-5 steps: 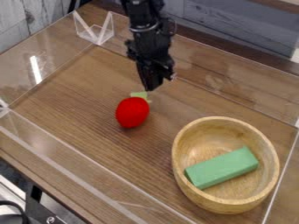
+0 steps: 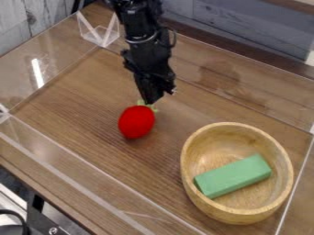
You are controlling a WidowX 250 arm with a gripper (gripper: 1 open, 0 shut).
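Observation:
My gripper (image 2: 152,95) hangs above the table at the upper middle, black and shut, its tip just behind a red round object (image 2: 136,122). A small light green thing, partly hidden, shows between the gripper tip and the red object; what it is I cannot tell.
A wooden bowl (image 2: 194,174) at the lower right holds a green block (image 2: 232,175). The wooden table (image 2: 73,138) is mostly clear at the left and the upper right. Clear plastic pieces and dark cables lie along the left edge.
The arm has come forward and lower, toward the red object, from farther back. The red object has moved slightly toward the front, and the bowl looks unmoved.

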